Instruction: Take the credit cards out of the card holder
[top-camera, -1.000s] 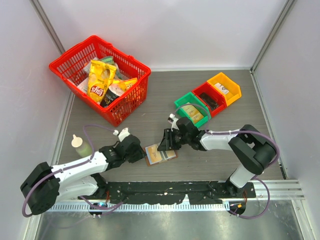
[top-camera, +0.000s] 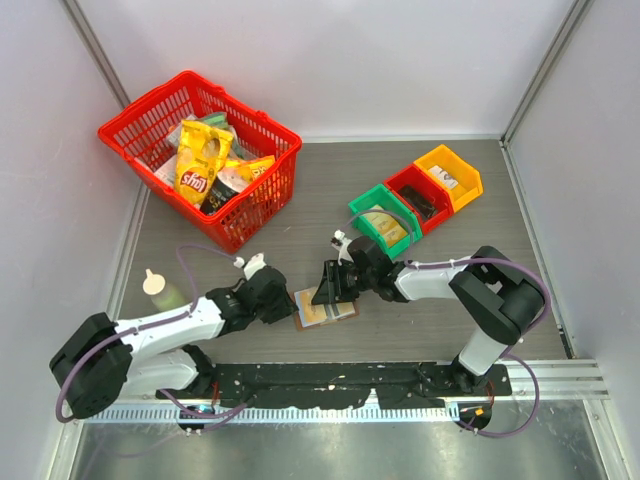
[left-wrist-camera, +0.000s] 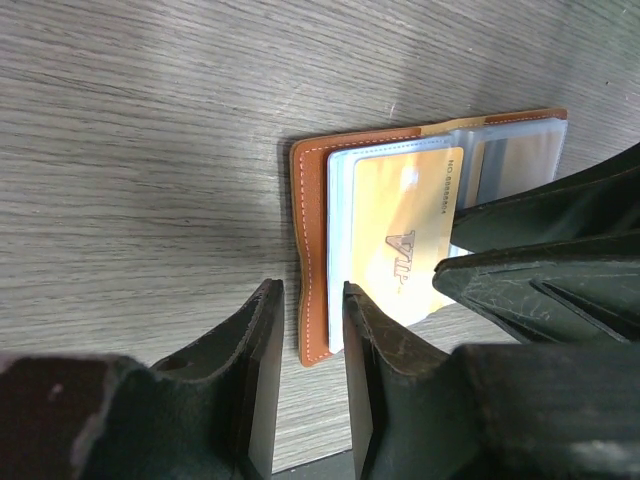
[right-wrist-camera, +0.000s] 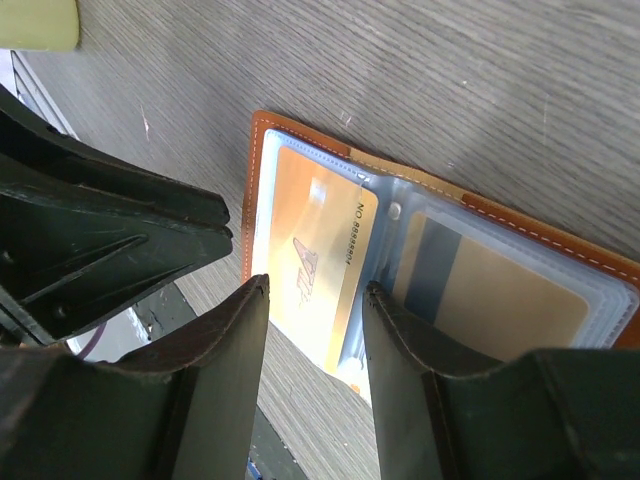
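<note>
A brown card holder (top-camera: 349, 307) lies open on the table between my arms. In the left wrist view, a yellow card (left-wrist-camera: 390, 230) sits in its clear sleeve at the left end of the holder (left-wrist-camera: 309, 240). My left gripper is open at that end, nothing between its fingers. My right gripper is open over the same card (right-wrist-camera: 305, 250), near the sleeve's spine, its fingertips low on the holder. More sleeves (right-wrist-camera: 480, 300) with cards lie to the right.
A red basket (top-camera: 270, 210) of snack bags stands back left. Green, red and orange bins (top-camera: 465, 190) stand back right. A pale green bottle with a cream top is behind my left arm. Bare table surrounds the holder.
My left arm has shifted slightly toward the holder. My right arm has edged a little to the left.
</note>
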